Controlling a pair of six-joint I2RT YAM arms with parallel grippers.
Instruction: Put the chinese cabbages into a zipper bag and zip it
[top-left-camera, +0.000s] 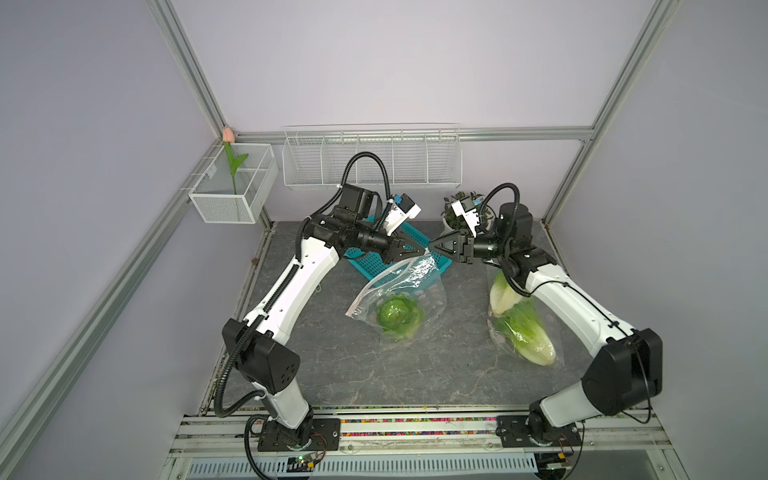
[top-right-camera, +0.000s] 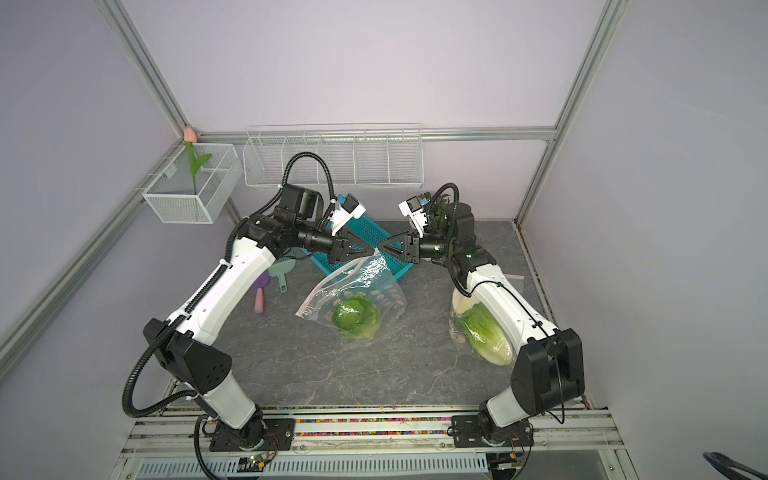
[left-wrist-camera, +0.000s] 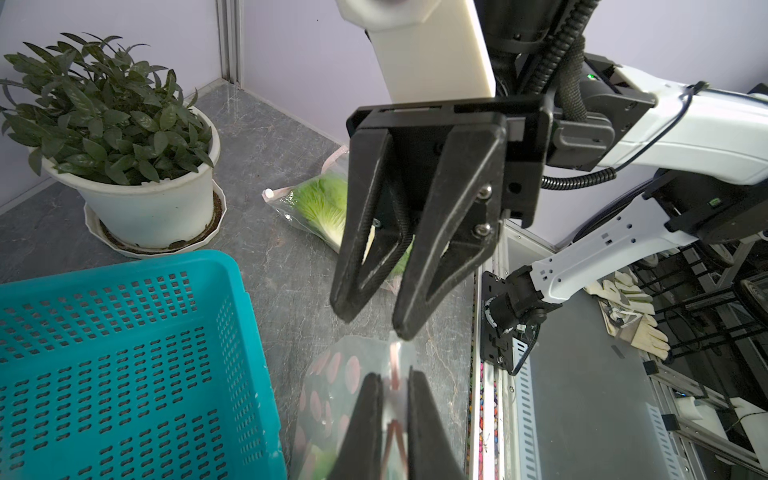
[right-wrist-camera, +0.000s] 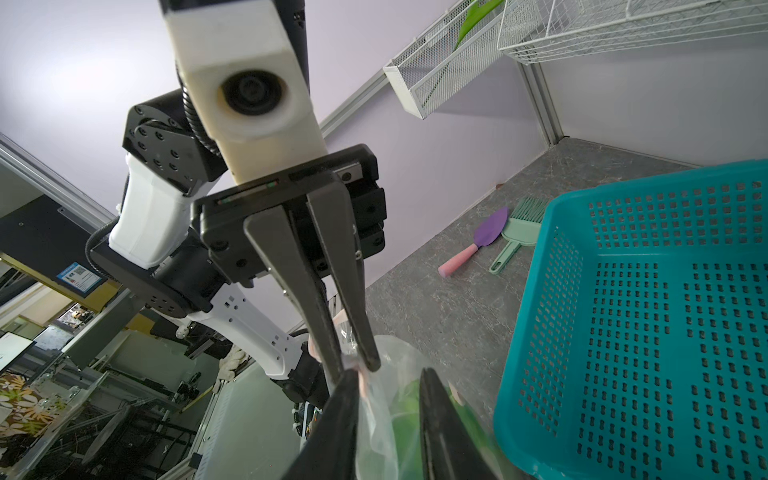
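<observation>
A clear zipper bag (top-left-camera: 384, 288) with a round green cabbage (top-left-camera: 398, 314) inside hangs from my left gripper (top-left-camera: 412, 249), which is shut on its top corner at the zip strip (left-wrist-camera: 394, 360). Just right of that corner, my right gripper (top-left-camera: 444, 248) is part open, its fingers facing the left one's, with no bag visible between them in the top left view. On the right, under the right arm, another bag holds elongated Chinese cabbage (top-left-camera: 524, 336).
A teal basket (right-wrist-camera: 552, 264) stands behind the hanging bag, a potted plant (left-wrist-camera: 144, 208) at its right. A purple spatula (right-wrist-camera: 488, 228) and green dustpan (right-wrist-camera: 520, 232) lie back left. Bare counter (top-left-camera: 424, 376) shows in front.
</observation>
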